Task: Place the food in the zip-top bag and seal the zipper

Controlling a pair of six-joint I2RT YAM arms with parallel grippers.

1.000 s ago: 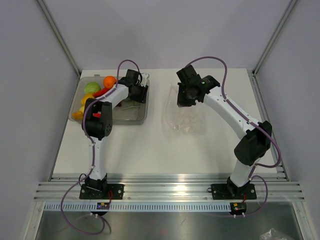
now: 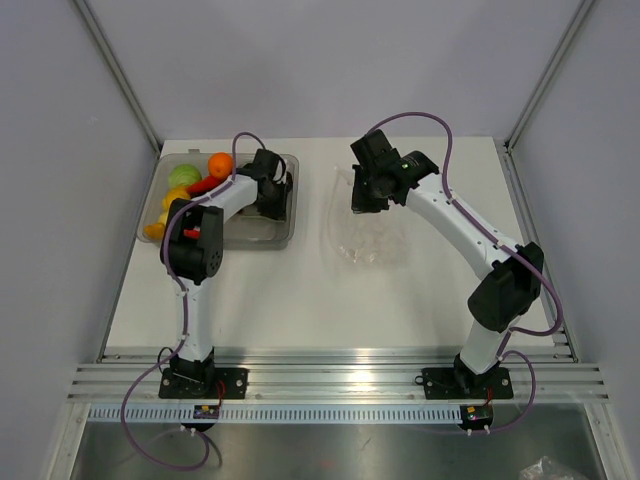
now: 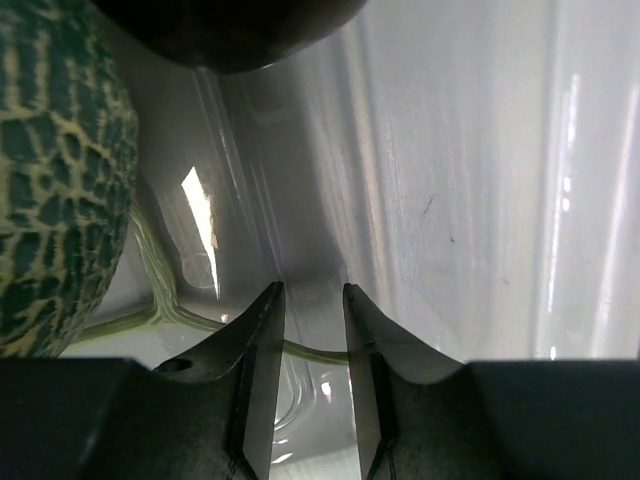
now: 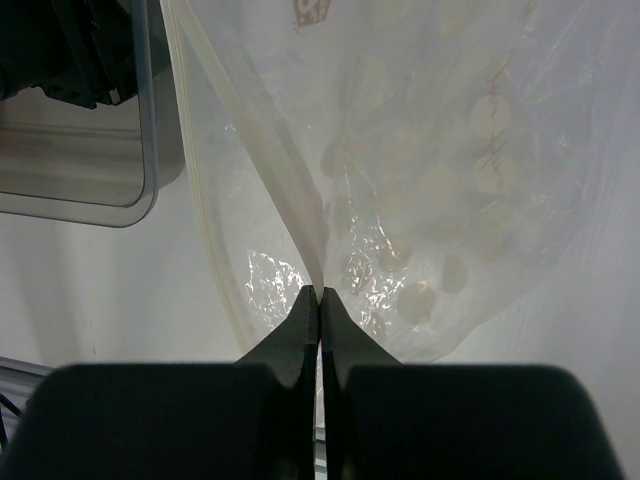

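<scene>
The grey bin [image 2: 262,233] at the left of the table holds food: an orange [image 2: 220,165], a green round item [image 2: 184,175], red and yellow pieces. My left gripper [image 2: 273,205] is down inside it; in the left wrist view its fingertips [image 3: 314,295] are close together near a thin green stem [image 3: 158,262], beside a dark mottled green item [image 3: 55,200] and a dark round one [image 3: 220,20]; what they hold is unclear. My right gripper is shut at the clear zip bag [image 4: 430,180], pinching its edge strip.
The bare white table [image 2: 250,300] is free in front of the bin and bag. The bin's rim [image 4: 145,160] stands just left of the bag. Metal rails run along the table's edges.
My left gripper has moved slightly down and left in the top view, within the bin. The right arm and bag have barely moved.
</scene>
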